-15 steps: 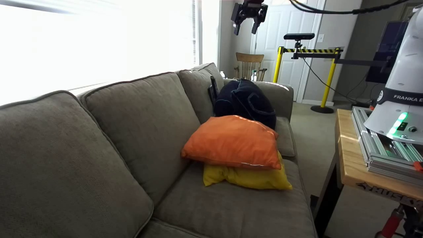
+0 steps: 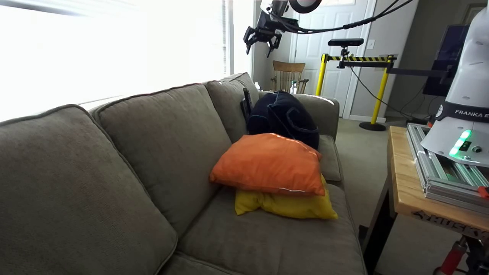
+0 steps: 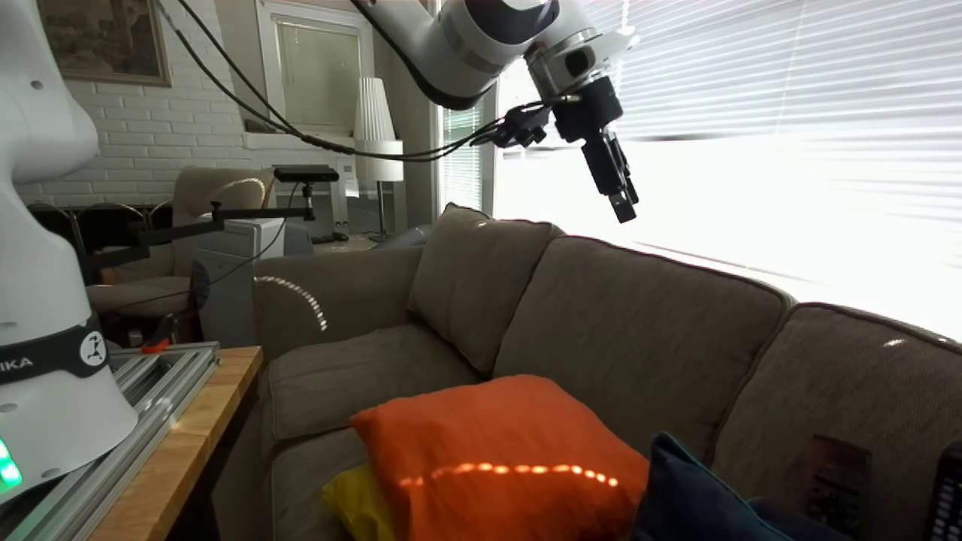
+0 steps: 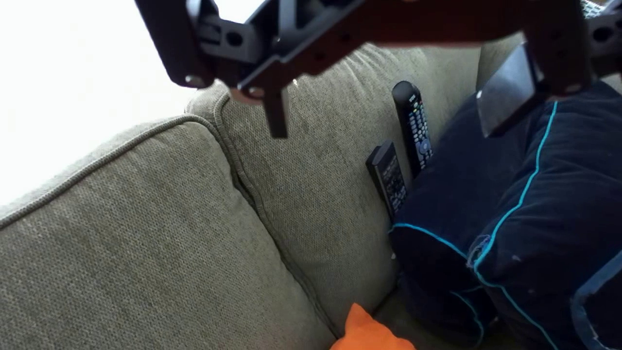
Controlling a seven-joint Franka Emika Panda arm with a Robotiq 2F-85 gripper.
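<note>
High above the couch, my gripper (image 2: 259, 49) stands open with nothing between its spread fingers. In the wrist view, two black remotes, a longer one (image 4: 415, 125) and a shorter one (image 4: 388, 178), lean against the couch back, their lower ends hidden behind a dark blue pillow (image 4: 460, 175) with light blue piping. Both remotes are well below and apart from the fingers. An orange pillow (image 2: 270, 162) lies on top of a yellow pillow (image 2: 293, 206) on the seat, close to the blue one.
The couch back (image 2: 146, 133) runs along a bright window. A wooden table (image 2: 408, 183) carrying the robot's base stands opposite the seat. Behind the couch arm are a wooden chair (image 2: 287, 68) and a yellow barrier post (image 2: 380, 94). The near seat cushion is clear.
My gripper has come lower and shifted left in exterior view 1, tilting as it moved, and more of the arm shows. It stays open; the pillows and remotes have not moved.
</note>
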